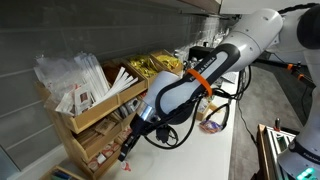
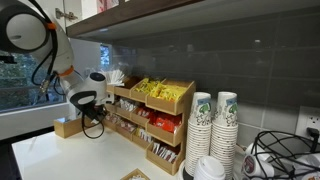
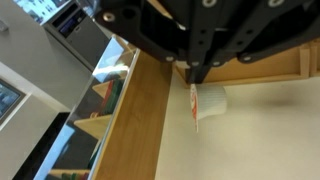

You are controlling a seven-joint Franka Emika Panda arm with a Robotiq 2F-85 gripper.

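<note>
My gripper is shut, its fingertips close together above the white table [image 3: 265, 130]. Just past them is a thin white packet with red marks [image 3: 195, 98], seen nearly edge-on and apparently pinched there. A pale ribbed patch beside it may be part of the same packet; I cannot tell. In exterior view 1 the gripper [image 1: 123, 156] is low in front of the wooden shelf [image 1: 92, 138], and a small red mark shows just below its tip. Exterior view 2 has the gripper [image 2: 98, 125] at the shelf's far left end, its tips too small to read.
Stepped wooden compartments [image 2: 140, 130] run along the wall, with yellow packets [image 2: 155, 88] and red ones on their upper tiers. White utensils or packets [image 1: 88, 85] fill the top left bin. Cup stacks [image 2: 197, 125] stand farther along. Much of the white tabletop [image 2: 70, 155] is bare.
</note>
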